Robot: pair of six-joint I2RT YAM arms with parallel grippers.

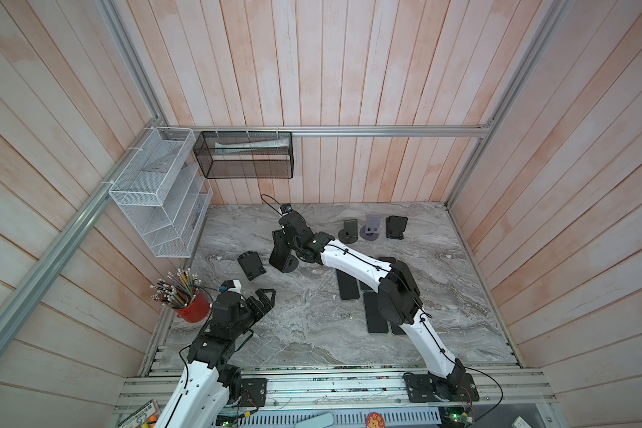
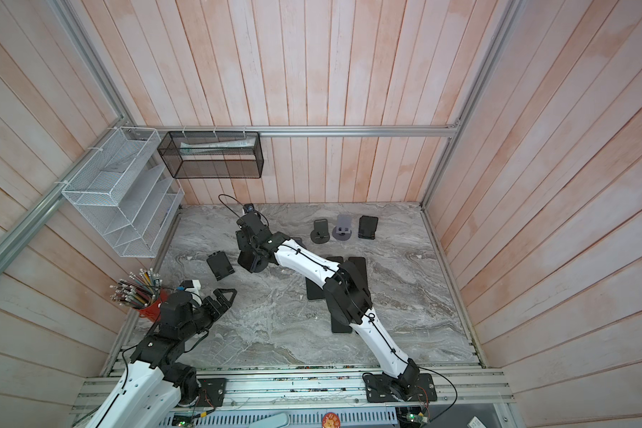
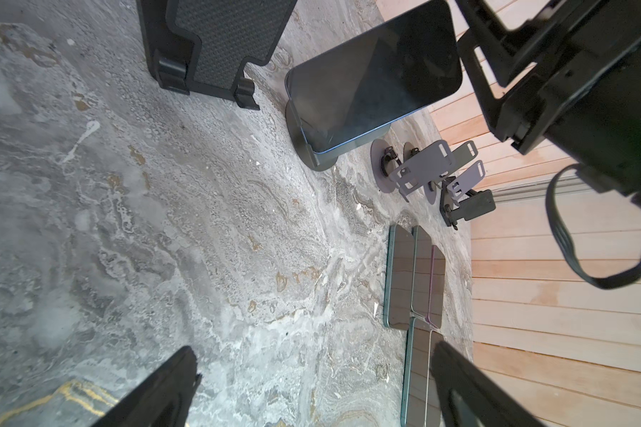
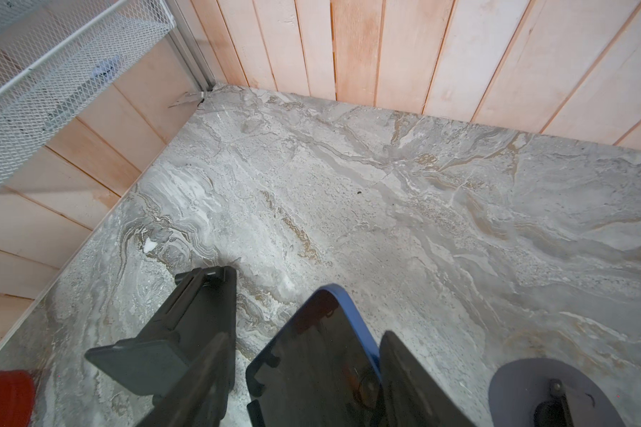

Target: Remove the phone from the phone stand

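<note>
A black phone (image 3: 377,74) with a blue edge leans at a slant, its lower side still over the round dark base of a phone stand (image 3: 309,146). My right gripper (image 1: 283,232) is at the phone's upper end, shut on it. In the right wrist view the phone (image 4: 320,363) shows between the blurred fingers, its blue edge close to the right one. Whether its lower side touches the stand is hidden. My left gripper (image 1: 265,295) stands open above the front left of the table, nothing between its fingertips.
An empty black stand (image 1: 251,264) is just left of the phone. More empty stands (image 1: 372,225) line the back. Several dark phones (image 1: 376,314) lie flat under the right arm. A red pot of pens (image 1: 194,309) is beside the left arm. Front middle is clear.
</note>
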